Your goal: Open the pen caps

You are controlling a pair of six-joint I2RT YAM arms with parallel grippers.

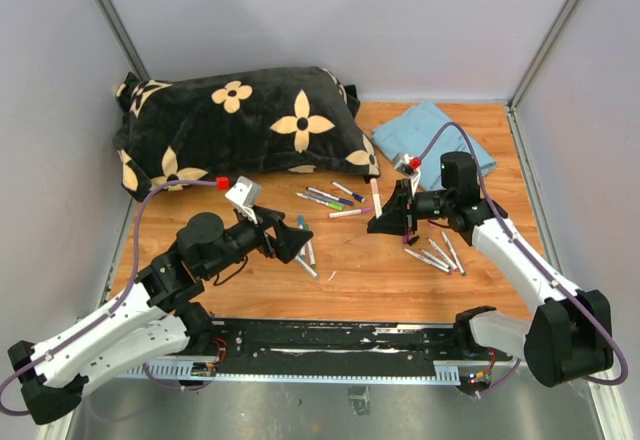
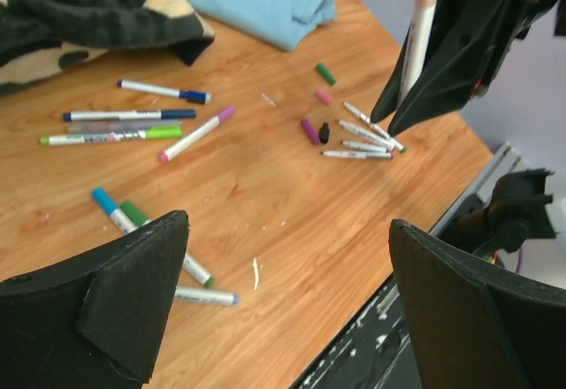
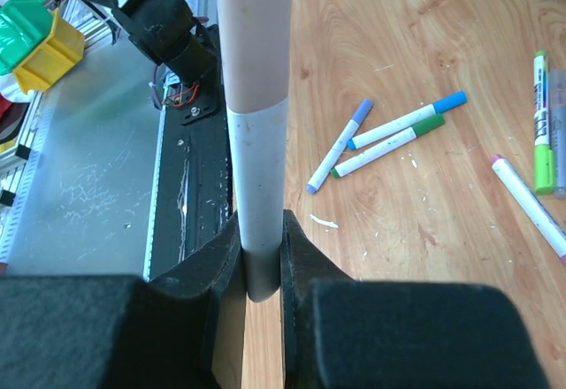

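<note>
A pale marker (image 3: 254,71) stands upright in my right gripper (image 1: 378,222), which is shut on it; in the right wrist view it fills the middle, its far end out of frame. My left gripper (image 1: 287,243) is open at centre-left, apart from that marker, with nothing between its fingers in the left wrist view. Capped markers lie on the wooden table (image 1: 370,290): a pink-ended one (image 2: 196,135), green (image 3: 389,145) and blue ones (image 3: 407,119). At the right lie several white pens (image 2: 358,154) beside loose caps, purple (image 2: 309,132), pink (image 2: 323,96) and green (image 2: 325,73).
A dark flowered cushion (image 1: 240,120) lines the back left, with a folded blue cloth (image 1: 430,130) to its right. The front middle of the table is mostly clear, with a small white scrap (image 2: 256,272) on it.
</note>
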